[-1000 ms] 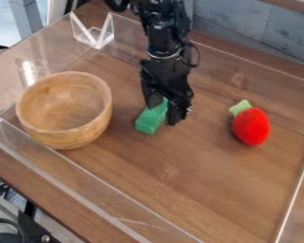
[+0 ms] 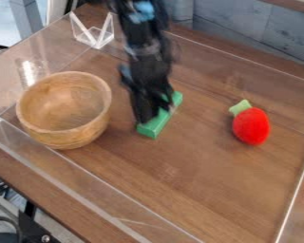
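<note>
My gripper (image 2: 147, 102) is blurred, low over a green block (image 2: 163, 121) lying on the wooden table, at the block's left side; whether its fingers are open or shut is hard to see. A wooden bowl (image 2: 65, 108) stands to the left. A red tomato-like object (image 2: 251, 126) sits on the right, with a small light-green piece (image 2: 238, 107) behind it.
Clear plastic panels edge the table (image 2: 205, 190), and a grey wall (image 2: 243, 33) stands behind. The front and right middle of the tabletop are clear.
My gripper has shifted a little left, toward the bowl, and is now blurred. More of the green block's right end shows. My gripper's fingers closed without catching the block, and there is nothing between them.
</note>
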